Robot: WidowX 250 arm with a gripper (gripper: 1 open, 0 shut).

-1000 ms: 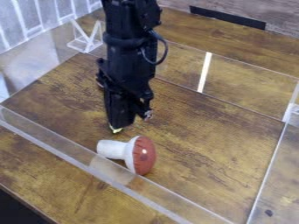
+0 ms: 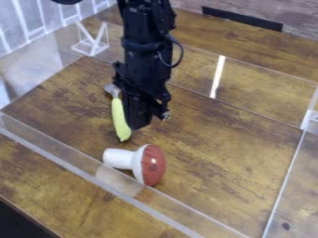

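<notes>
The black gripper [image 2: 144, 110] hangs in the middle of the camera view, just right of a pale yellow-green elongated object [image 2: 121, 118] on the wooden table. Its fingers are dark and overlap one another, so their spread is unclear. Below it, a white object with a red round face [image 2: 134, 162] lies on its side. A small greyish item, partly hidden by the arm, sits at the upper end of the yellow object.
Clear low walls [image 2: 293, 186] edge the work area at front, left and right. A white bracket [image 2: 91, 39] stands at the back left. The table to the right of the gripper is bare.
The gripper has moved to the right, uncovering more of the yellow-green object. The white-and-red object has not moved.
</notes>
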